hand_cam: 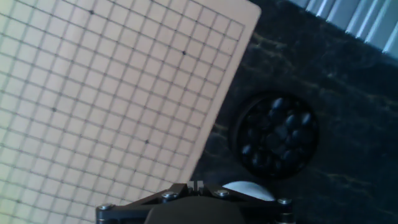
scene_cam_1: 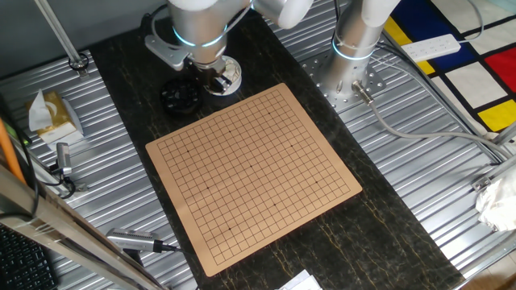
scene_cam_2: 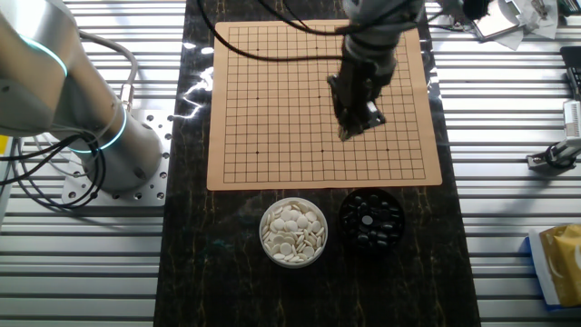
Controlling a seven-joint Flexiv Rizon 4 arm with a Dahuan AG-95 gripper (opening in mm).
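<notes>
My gripper (scene_cam_1: 219,84) is in front of the bowl of white stones (scene_cam_1: 233,69) in exterior view 1, covering part of it. From exterior view 2 the gripper (scene_cam_2: 359,127) appears over the near part of the Go board (scene_cam_2: 272,109), with the white stones' bowl (scene_cam_2: 293,232) and the bowl of black stones (scene_cam_2: 371,221) side by side beyond the board's edge. In the wrist view, the fingertips of my gripper are together and nothing shows between them. Part of the white bowl (hand_cam: 250,189) peeks out behind the fingers; the black bowl (hand_cam: 277,134) is fully visible.
No stones lie on the Go board. A tissue box (scene_cam_1: 58,121) stands on the ribbed metal table at the left. The robot's base (scene_cam_1: 347,76) rises right of the dark mat. Some white paper (scene_cam_1: 302,281) lies at the mat's front edge.
</notes>
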